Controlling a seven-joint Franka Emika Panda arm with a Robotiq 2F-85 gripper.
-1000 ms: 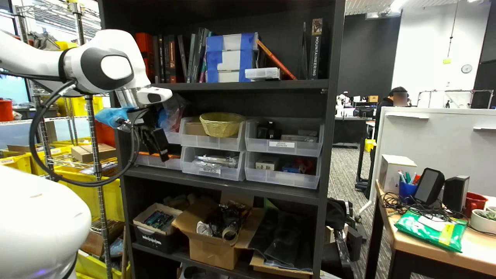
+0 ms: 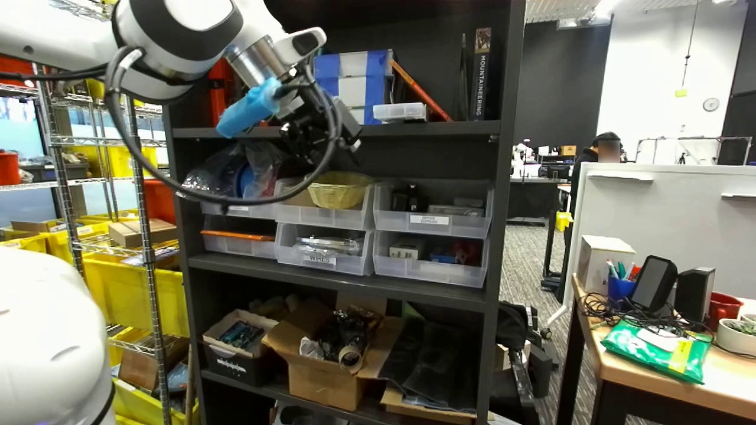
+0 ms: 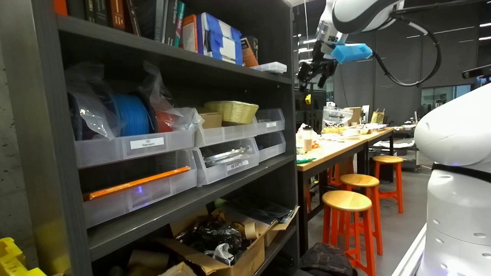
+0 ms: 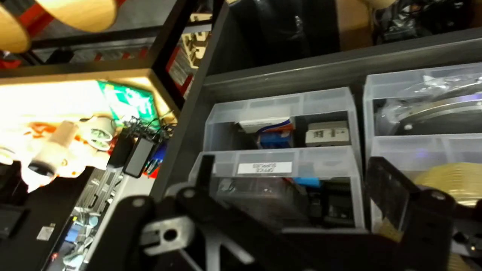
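Note:
My gripper (image 3: 314, 85) is raised in front of the dark shelf unit, near the height of the upper board in exterior view 1. In the wrist view its two dark fingers (image 4: 205, 174) stand wide apart, with nothing held between them. Beyond the gap sits the clear bin labelled office supplies (image 4: 289, 156), holding dark items. The yellow woven basket (image 2: 338, 191) rests in the bin beside it and shows partly behind the right finger in the wrist view.
Below are the wires bin (image 2: 324, 249) and a bin with an orange strip (image 3: 138, 184). The upper shelf board (image 2: 439, 128) bears books, a blue-and-white box (image 3: 221, 36) and a clear case (image 2: 400, 112). A cardboard box (image 2: 322, 379) stands lower. The desk (image 2: 659, 382) is at the right.
Over the last second my arm has risen and swung to the right in exterior view 1, from beside the left bins to above the basket's level. The shelf's contents look unmoved.

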